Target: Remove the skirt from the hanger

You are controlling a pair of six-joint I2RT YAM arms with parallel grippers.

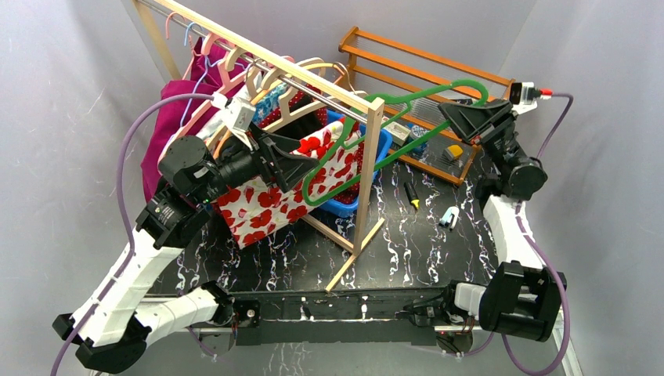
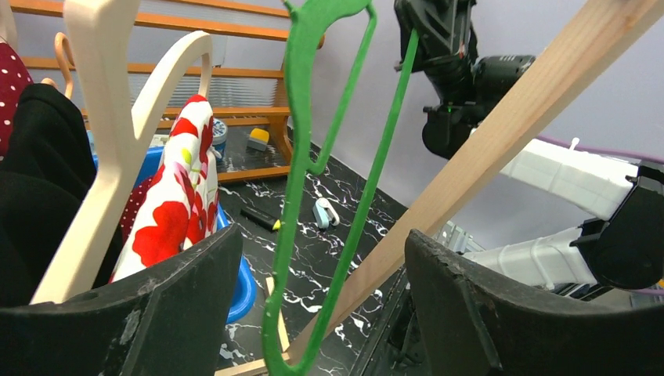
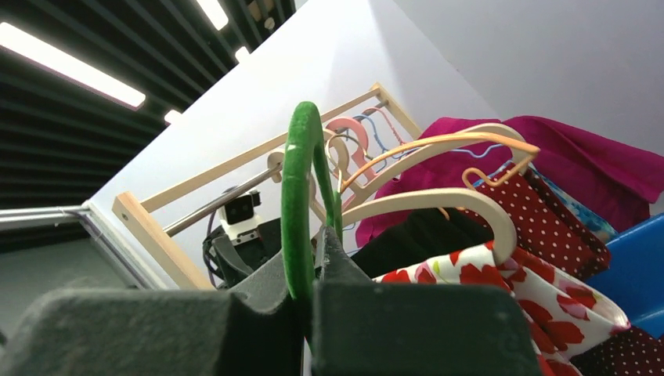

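A bare green hanger (image 1: 407, 149) slants across the rack's near post, its right end held by my right gripper (image 1: 460, 117), which is shut on it. In the right wrist view the green hanger (image 3: 296, 196) rises from between the dark fingers. My left gripper (image 1: 294, 168) stands part open by the hanger's other end; the left wrist view shows hanger and post beyond the gap between its fingers. The skirt with red flowers (image 1: 254, 211) lies below and behind the left gripper, partly covered by it, with no green hanger in it.
The wooden rack (image 1: 366, 180) carries several hangers and clothes. Behind it is a blue basket (image 1: 382, 149). An orange wooden shelf (image 1: 438, 59) stands at the back. A black-and-yellow tool (image 1: 411, 194) and a stapler-like item (image 1: 449, 217) lie on the dark table.
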